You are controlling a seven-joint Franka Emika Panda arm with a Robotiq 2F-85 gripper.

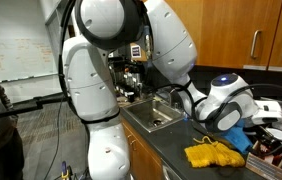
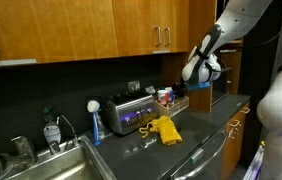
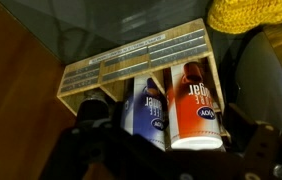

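Note:
In the wrist view, my gripper is open above a wooden crate (image 3: 131, 62) with slots. Between its spread fingers, below them, are a red-and-white bottle (image 3: 192, 100) and a blue-and-white one (image 3: 145, 112). Whether either finger touches a bottle cannot be told. The crate (image 2: 165, 108) also shows in exterior view 2, at the back of the counter, with the arm's hand close over its right part. My arm hides much of the crate in exterior view 1.
A yellow cloth (image 1: 213, 153) lies on the dark counter (image 2: 131, 158) in front of the crate. Behind stands a silver toaster (image 2: 128, 108), and a sink (image 2: 41, 165) is at the left. Cabinets (image 2: 81, 30) hang above. The front of the counter has bare room.

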